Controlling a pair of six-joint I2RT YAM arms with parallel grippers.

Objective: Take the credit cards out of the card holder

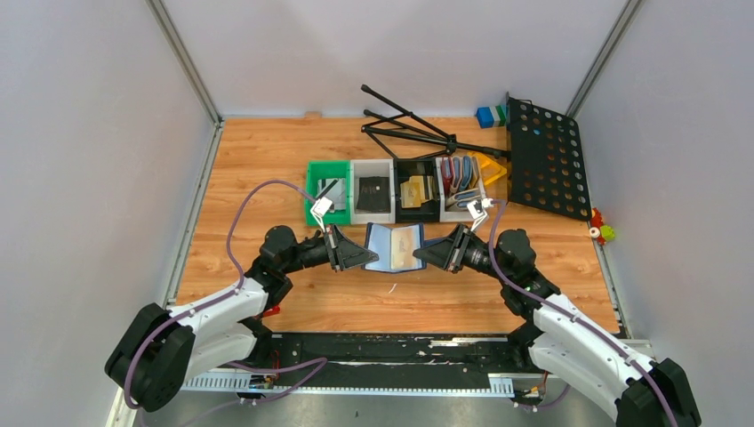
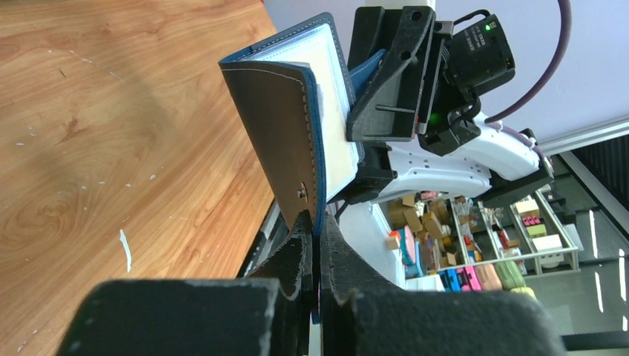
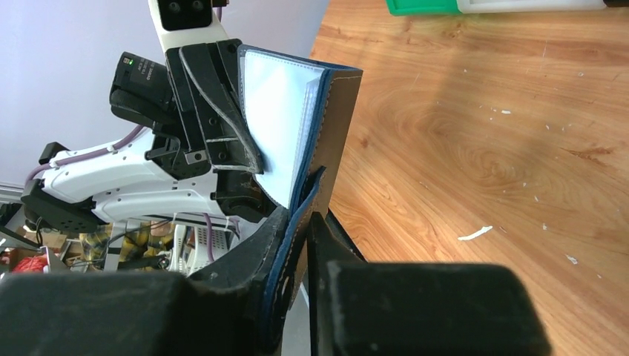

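An open card holder (image 1: pixel 395 248), blue-edged with brown leather outside and pale sleeves inside, hangs between both grippers above the table. In the left wrist view my left gripper is shut on one edge of the holder (image 2: pixel 267 133). My right gripper is shut on the other side, where the blue edge runs between its fingers in the right wrist view. Whether separate cards are inside the sleeves I cannot tell.
Bins, green (image 1: pixel 316 169), white (image 1: pixel 356 187), black and light with scissors, line the back of the wooden table (image 1: pixel 267 151). Behind them lie a folded black stand (image 1: pixel 409 133) and a perforated black plate (image 1: pixel 544 160). In the front table area a red object lies at the left, partly under my left arm.
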